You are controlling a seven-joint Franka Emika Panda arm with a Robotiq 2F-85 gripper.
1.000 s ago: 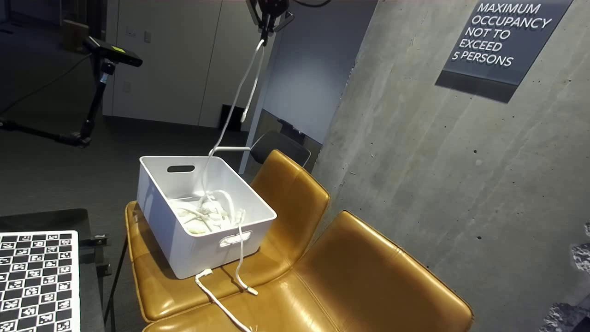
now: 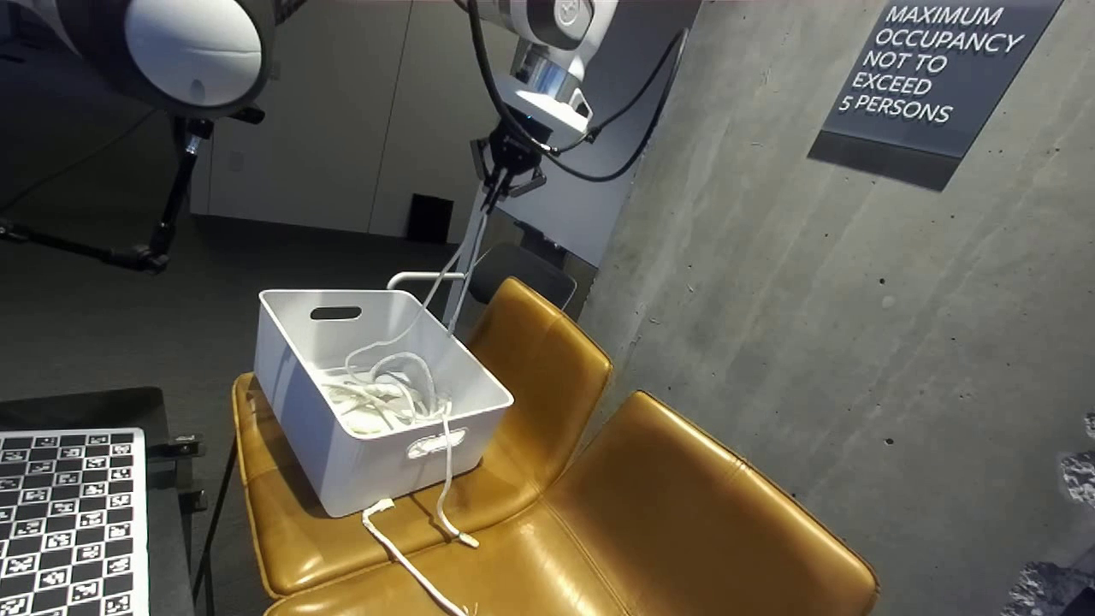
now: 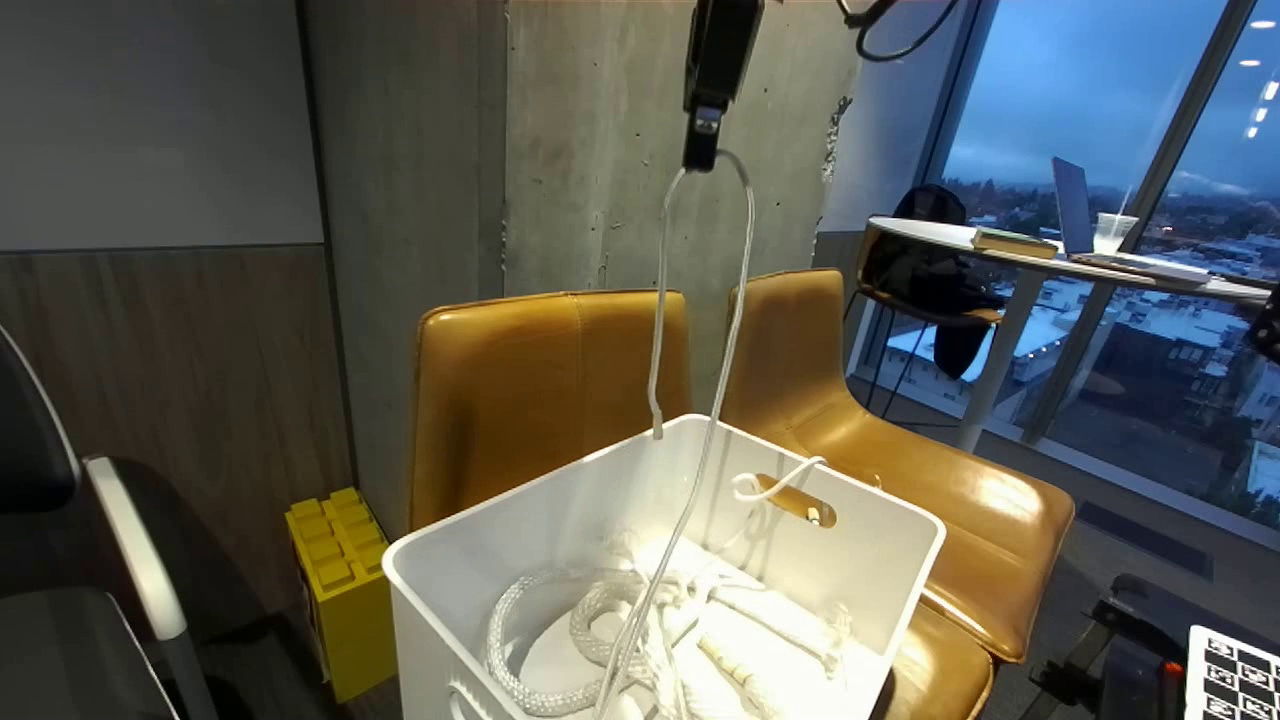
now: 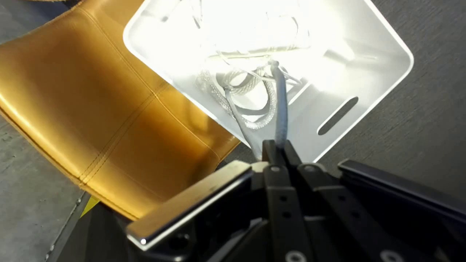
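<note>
My gripper (image 2: 494,198) is shut on a thin white rope (image 3: 734,348) and hangs above the white bin (image 2: 339,452). From the fingertips the rope drops in two strands: a long one into the bin, and a shorter one whose end hangs near the bin's rim. In the wrist view, the held rope (image 4: 281,104) rises from the bin to my fingers. More white rope (image 3: 528,690) lies coiled on the bin floor, partly washed out by glare. One rope end (image 2: 448,493) passes over the rim and hangs outside.
Under the bin is a tan leather chair (image 2: 257,513), with a second chair (image 2: 708,493) beside it. Another loose rope (image 2: 411,565) lies on the seat. A concrete wall (image 2: 873,359) stands behind the chairs.
My gripper has come down with the rope, so the short hanging end is now lower, near the bin's rim. Part of the arm has entered the upper left of exterior view 1.
</note>
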